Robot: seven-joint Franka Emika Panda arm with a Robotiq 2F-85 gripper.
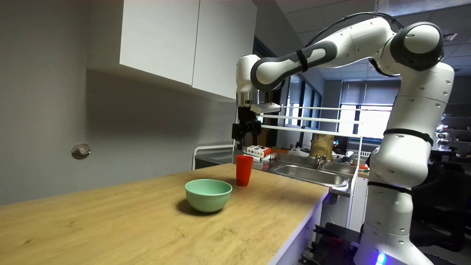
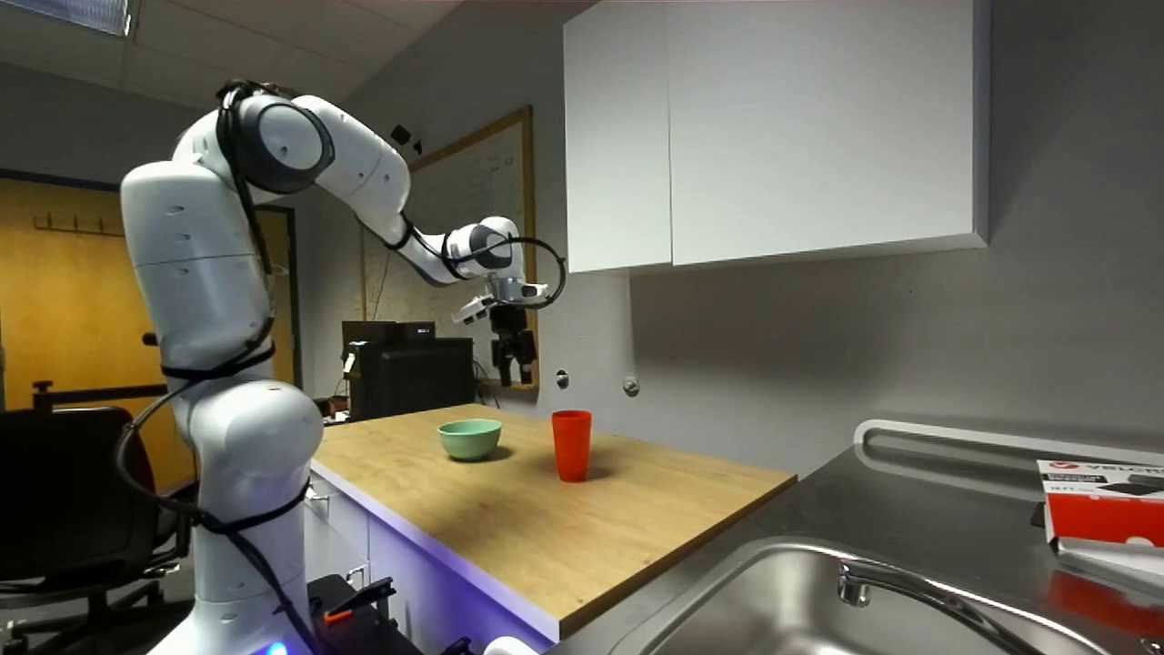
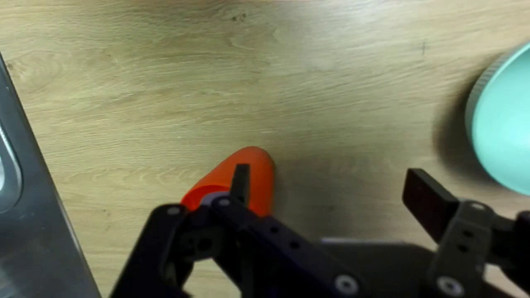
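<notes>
On the wooden counter (image 1: 132,221) stands an upright red cup (image 1: 243,171), beside a light green bowl (image 1: 207,196). Over the counter, higher than the cup's rim, my gripper (image 1: 245,143) points down and is open. In the wrist view the red cup (image 3: 256,171) shows behind one finger, which partly hides it, and the gap between the fingers is empty. The bowl (image 3: 507,119) is cut off by that view's right edge. From the other side, the gripper (image 2: 515,382) also hangs clear above the counter, with the cup (image 2: 572,446) and bowl (image 2: 470,438) below.
A steel sink (image 2: 764,611) with a faucet (image 2: 906,584) adjoins the counter's end. White wall cabinets (image 2: 786,131) overhang the back, near the arm in the first exterior view. Bare wood lies around the bowl and cup.
</notes>
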